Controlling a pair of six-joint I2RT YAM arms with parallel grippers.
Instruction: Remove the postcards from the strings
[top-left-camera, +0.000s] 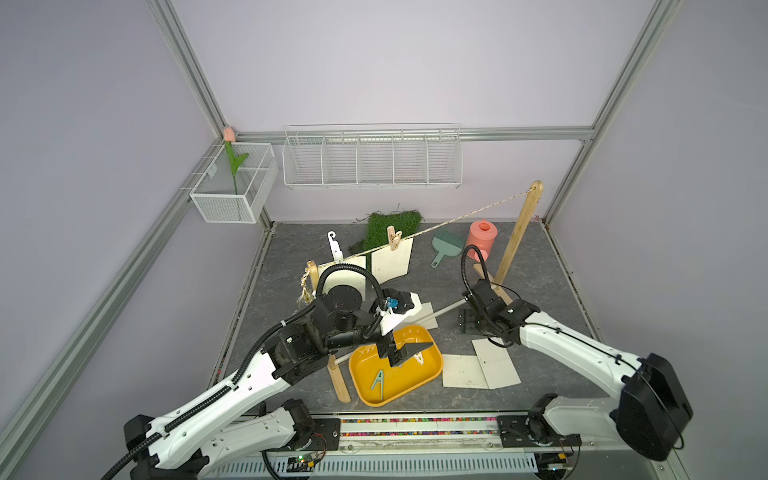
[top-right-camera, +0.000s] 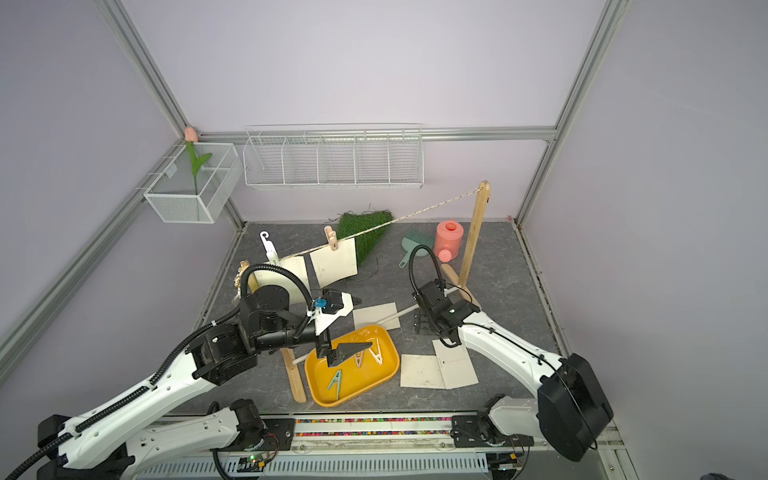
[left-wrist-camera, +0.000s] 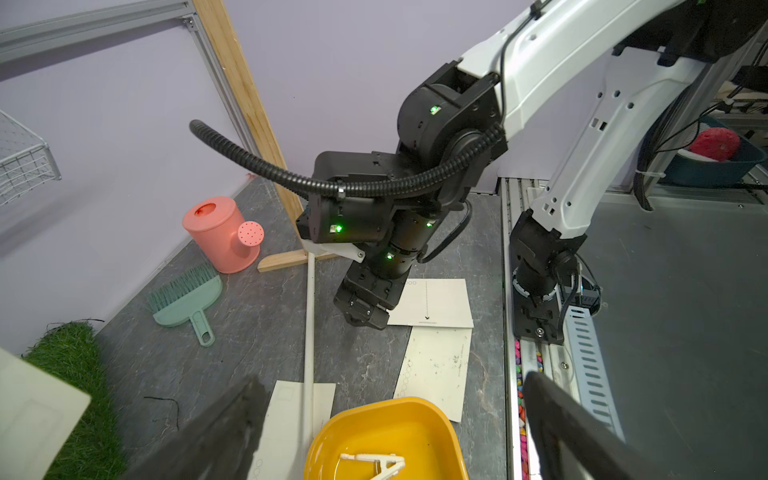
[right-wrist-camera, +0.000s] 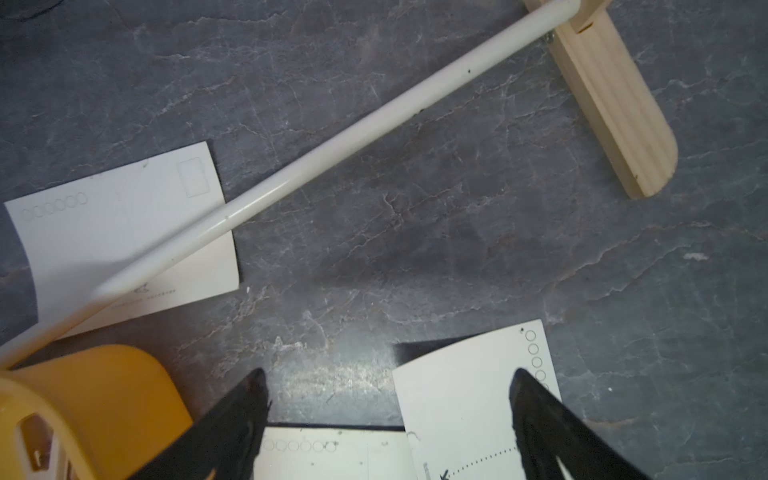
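Note:
Two cream postcards hang from the slanting string (top-right-camera: 424, 209): one (top-right-camera: 334, 264) under a wooden peg (top-right-camera: 331, 237), the other (top-right-camera: 280, 272), partly behind my left arm, under a white peg (top-right-camera: 269, 246). Three more lie on the table: one (right-wrist-camera: 180, 180) beneath the white rod, and two overlapping cards (right-wrist-camera: 480, 392) (top-right-camera: 420, 372) at the front. My left gripper is above the yellow tray (top-right-camera: 392, 368), open and empty, in front of the hanging cards. Open with nothing between its fingers, my right gripper points down over the table near the overlapping cards.
Inside the yellow tray lie several pegs, one of them teal (top-right-camera: 335, 384). A wooden post (top-right-camera: 473, 232) holds the string's right end, with a white rod (right-wrist-camera: 352, 137) low between the stands. Behind are a pink watering can (top-right-camera: 449, 237), a green hand brush (left-wrist-camera: 190, 297) and grass (top-right-camera: 364, 228).

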